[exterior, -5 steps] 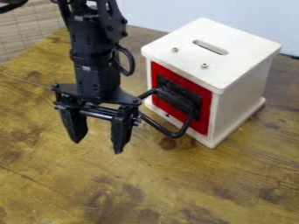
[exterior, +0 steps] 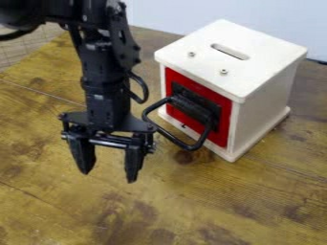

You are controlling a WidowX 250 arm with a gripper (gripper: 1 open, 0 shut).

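Note:
My black gripper [exterior: 109, 163] points down above the wooden floor at the centre-left, open, with nothing between its fingers. Right of it stands a white wooden box [exterior: 255, 91] with a red front [exterior: 179, 84] and a slot in its top. On that front is a dark panel with a black looped handle [exterior: 192, 142] sticking out toward my arm, beside the gripper and apart from its fingers.
The wooden surface [exterior: 166, 211] is clear across the front and left. A white backdrop stands behind the box at the upper right, and a woven mat shows at the top-left corner.
My gripper has shifted a little lower and slightly right in the view, and its fingers have moved with it. The box has not moved.

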